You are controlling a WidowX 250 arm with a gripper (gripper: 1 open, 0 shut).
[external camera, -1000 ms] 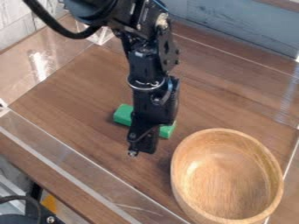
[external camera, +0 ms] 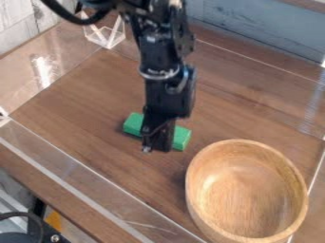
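Note:
The black robot arm reaches down from the top of the view to my gripper, which is over a green block lying on the wooden table. The gripper hides the middle of the block, whose two ends show on either side of it. The gripper looks shut; whether it touches the block cannot be told, and nothing clearly shows between its fingers. A round wooden bowl stands to the right and nearer the front.
The wooden table is clear to the left and behind the arm. A light blue wall bounds the back. A clear rim runs along the left and front edges.
My gripper has moved a little up and back, away from the front edge and toward the green block. The block and the bowl have not visibly moved.

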